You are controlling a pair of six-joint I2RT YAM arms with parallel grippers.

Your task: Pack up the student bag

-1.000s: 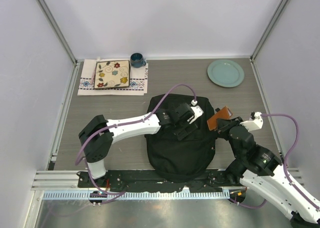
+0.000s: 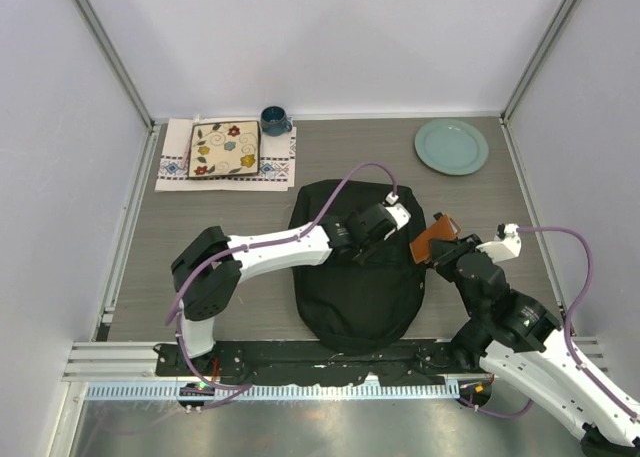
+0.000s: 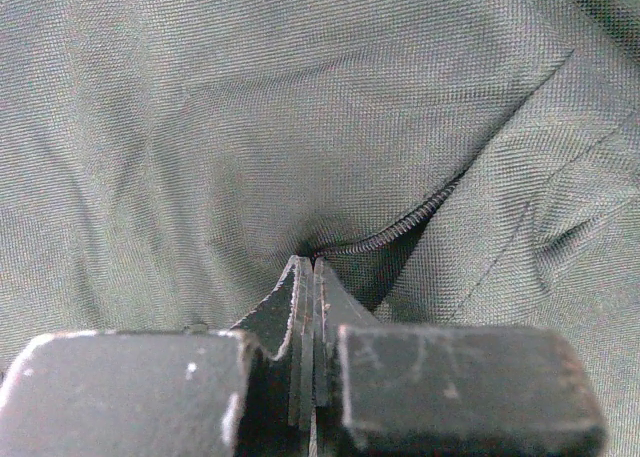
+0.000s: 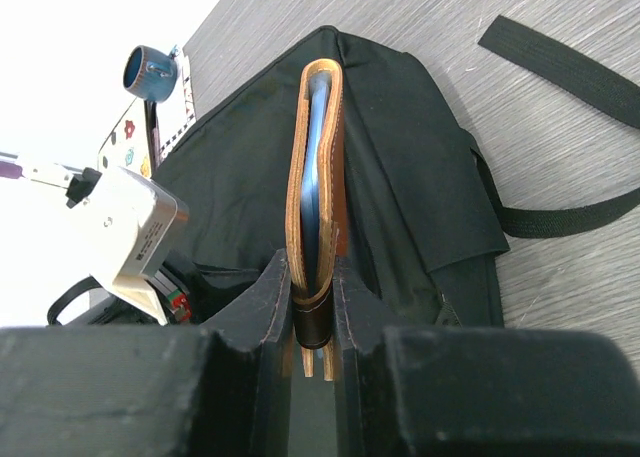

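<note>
A dark fabric bag [image 2: 350,307] lies in the middle of the table. My left gripper is shut at the edge of a zipped opening [image 3: 410,217] in the bag's cloth; whether any cloth is between its fingertips is hard to tell. My right gripper grips an orange-brown case or folder [image 4: 335,167] with a blue strip inside [image 4: 315,147], held upright over the bag's right side; in the top view it [image 2: 432,239] is tilted.
A teal plate [image 2: 451,146] sits at back right. A blue mug [image 2: 275,121] and a flowered board [image 2: 222,149] on a mat are at back left. A black strap [image 4: 560,67] lies on the table beside the bag.
My left gripper has shifted slightly over the bag, and the bag's cloth has moved a little. The right gripper with the orange case is nearly still.
</note>
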